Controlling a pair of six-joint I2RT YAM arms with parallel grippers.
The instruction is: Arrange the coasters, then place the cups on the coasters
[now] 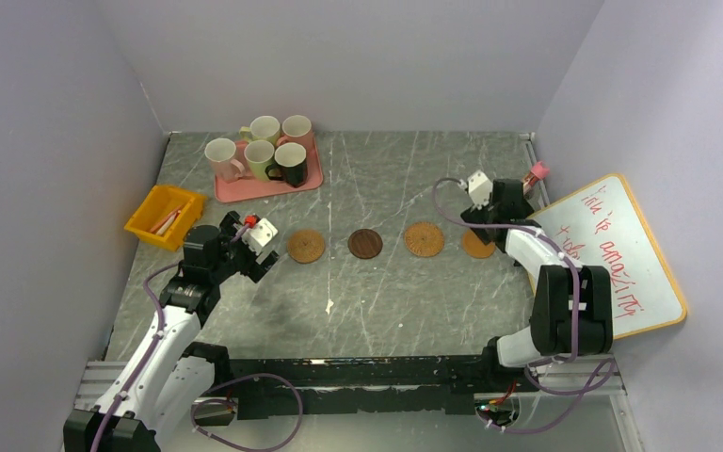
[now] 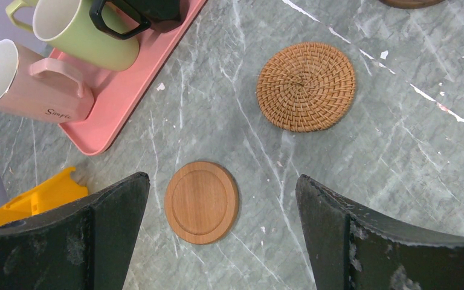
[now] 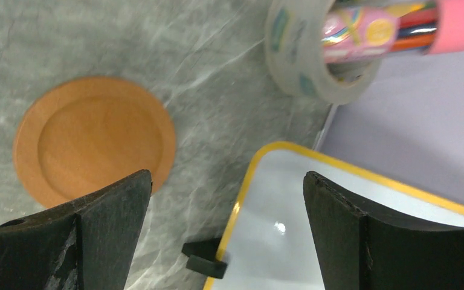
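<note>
Several cups stand on a pink tray at the back left: a pale pink cup, a second pink cup, a light green cup, a yellowish cup and a black cup. Coasters lie in a row: a plain wooden coaster, a woven coaster, a dark coaster, another woven coaster and an orange-brown coaster. Open and empty, my left gripper is above the plain wooden coaster. My right gripper, open and empty, hangs near the orange-brown coaster, partly covering it from above.
A yellow bin holding small items sits at the left edge. On the right, a whiteboard leans close to the right arm. Behind it stands a clear tape roll with a pink pencil holder. The table's centre is bare except for the coasters.
</note>
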